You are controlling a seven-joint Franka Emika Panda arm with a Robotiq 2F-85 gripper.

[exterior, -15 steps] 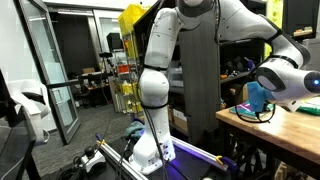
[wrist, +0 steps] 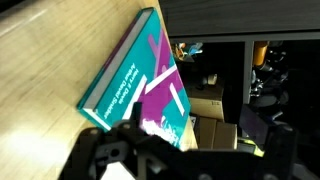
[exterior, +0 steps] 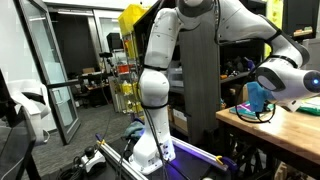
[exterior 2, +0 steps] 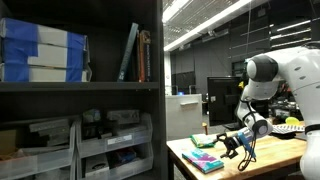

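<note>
A teal hardcover book [wrist: 145, 78] with purple and white shapes and white lettering lies flat on the wooden table [wrist: 40, 90] in the wrist view. My gripper is open in front of its near end, with dark fingers [wrist: 128, 135] set well apart and nothing seen between them. In exterior view 2 the book [exterior 2: 204, 161] lies near the table's edge, and the gripper [exterior 2: 231, 150] hangs over the table just to its right. From exterior view 1 the fingers are too small to make out clearly.
Past the book's far side the table ends at dark shelving [wrist: 215, 70]. A tall dark bookcase [exterior 2: 108, 95] holding bins [exterior 2: 120, 150] stands at the left in exterior view 2. A green item [exterior 2: 198, 140] lies behind the book. Bare wood surrounds the book's near side.
</note>
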